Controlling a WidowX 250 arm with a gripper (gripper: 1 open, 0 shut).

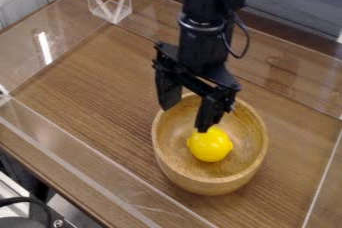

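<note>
My gripper [190, 103] is a black arm end hanging over a tan oval bowl [174, 169], its fingers apart and angled down toward a yellow, roundish object [210, 145] lying in the bowl. The fingertips are a little above and behind the yellow object, with nothing seen between them.
The bowl stands on a wooden table [74, 92]. A clear, V-shaped plastic piece [110, 4] is at the back left. The left and right of the table are mostly clear. A black cable lies at the bottom left corner.
</note>
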